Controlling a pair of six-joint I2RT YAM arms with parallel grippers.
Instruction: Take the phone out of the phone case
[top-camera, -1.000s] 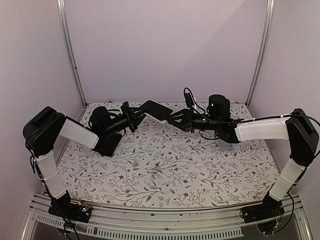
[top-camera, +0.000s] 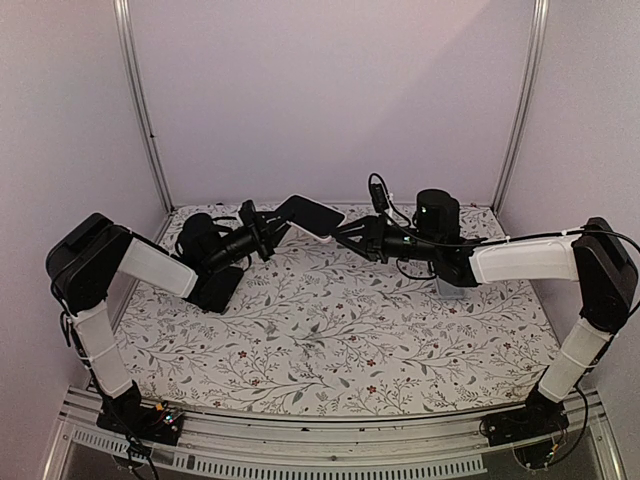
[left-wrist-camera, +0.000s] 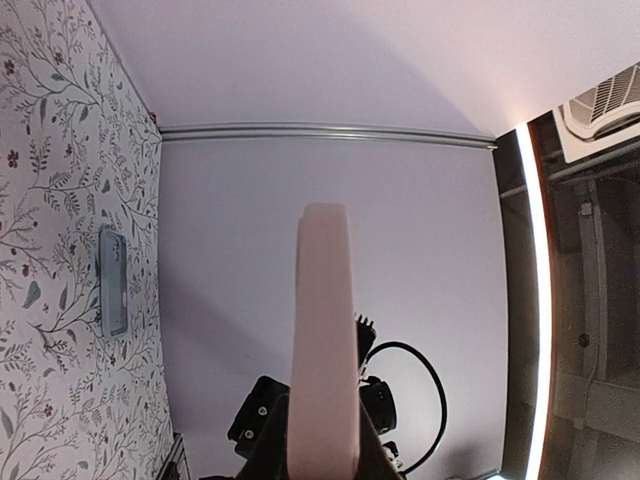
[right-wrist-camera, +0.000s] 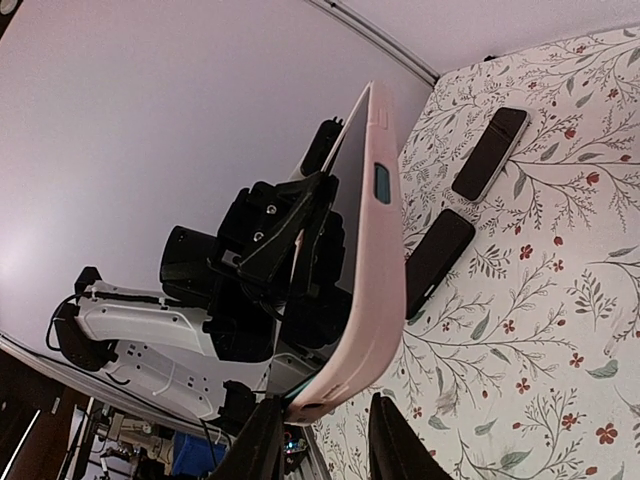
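Observation:
A dark-screened phone in a pink case (top-camera: 313, 216) is held in the air between both grippers, tilted. My left gripper (top-camera: 278, 225) is shut on its left end; in the left wrist view the pink case edge (left-wrist-camera: 323, 330) fills the middle. My right gripper (top-camera: 348, 234) grips the lower right corner, its fingertips at the pink rim (right-wrist-camera: 375, 250) in the right wrist view. A gap with a bluish sliver shows at that corner; whether the phone is partly out of the case cannot be told.
Two dark phones (right-wrist-camera: 440, 258) lie on the flowered table at the left, one partly under my left arm. A bluish phone or case lies at the right. The table's front middle is clear.
The held phone and my left gripper have risen very slightly. My right gripper has hardly moved.

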